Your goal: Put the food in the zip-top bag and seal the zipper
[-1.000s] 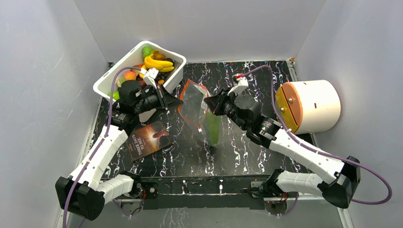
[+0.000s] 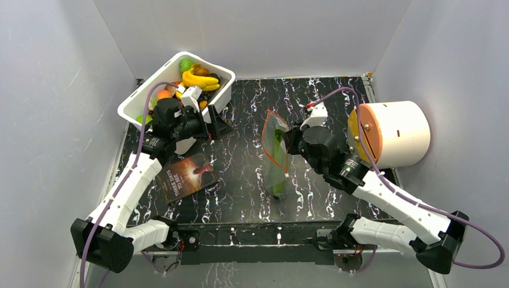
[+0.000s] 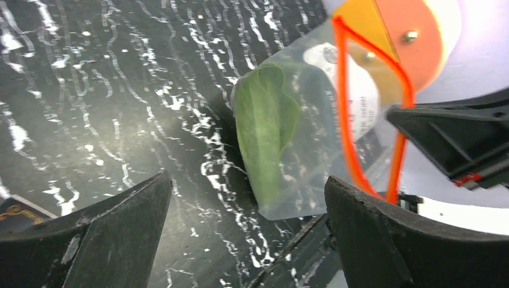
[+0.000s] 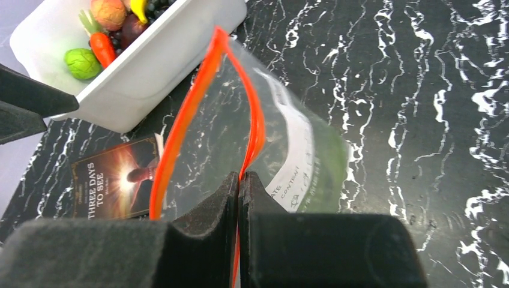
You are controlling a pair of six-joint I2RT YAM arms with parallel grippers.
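A clear zip top bag with an orange zipper rim and something long and green inside stands at the centre, also in the left wrist view. My right gripper is shut on the bag's rim; in the right wrist view the orange strip runs between its fingertips. My left gripper is open and empty, left of the bag; its fingers frame the lower edge of the left wrist view.
A white bin of mixed food stands at the back left, a book lies at the front left, and a cream cylinder with an orange face stands at the right. Marble surface is clear around the bag.
The right gripper and bag have moved rightward, away from the left gripper. The left gripper has opened, and the bag's rim is no longer beside it.
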